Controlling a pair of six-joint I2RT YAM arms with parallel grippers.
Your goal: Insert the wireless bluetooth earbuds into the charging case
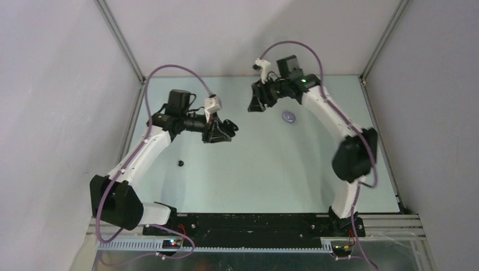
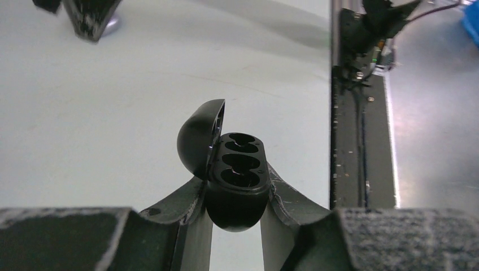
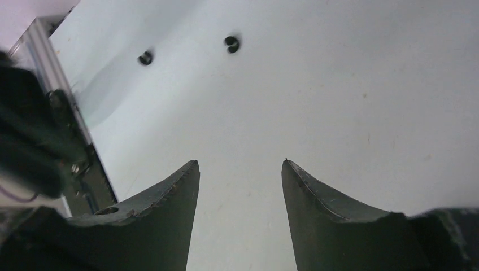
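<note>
My left gripper (image 1: 217, 132) is shut on the black charging case (image 2: 236, 197), held in the air with its lid open and its earbud cavities visible, looking empty in the left wrist view. My right gripper (image 1: 257, 103) is raised at the back right, open, with nothing between its fingers in the right wrist view. A small dark object (image 1: 181, 163), probably an earbud, lies on the left of the table. Two small dark pieces (image 3: 232, 44) show on the table in the right wrist view, somewhat blurred.
A lilac oval object (image 1: 288, 117) lies on the back right of the table. The table (image 1: 254, 175) is otherwise clear in the middle and front. Walls enclose both sides and the back.
</note>
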